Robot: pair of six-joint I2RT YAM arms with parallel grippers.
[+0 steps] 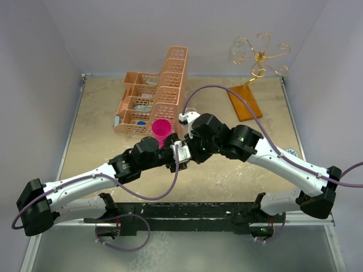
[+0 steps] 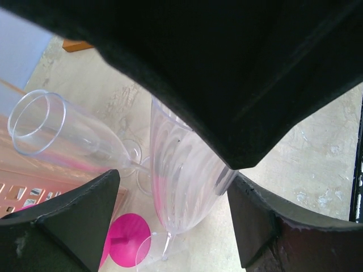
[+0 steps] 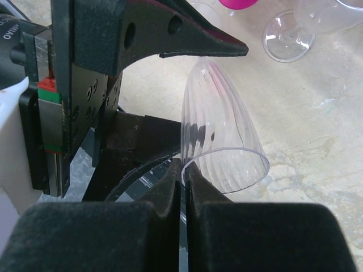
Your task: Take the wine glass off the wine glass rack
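A clear ribbed wine glass [image 3: 218,119] hangs between the two grippers, with my right gripper shut on its rim. My left gripper surrounds the same glass [image 2: 184,170] with its fingers apart, near the bowl and stem; whether they touch it I cannot tell. In the top view both grippers meet at the middle, hiding the glass. The gold rack [image 1: 261,56] stands at the back right on an orange board [image 1: 244,105], with a clear glass on its left hook.
An orange plastic crate [image 1: 170,90] stands at the back, with a magenta cup [image 1: 161,127] before it and clear glasses [image 2: 79,136] nearby. The table's front middle and left side are largely bare.
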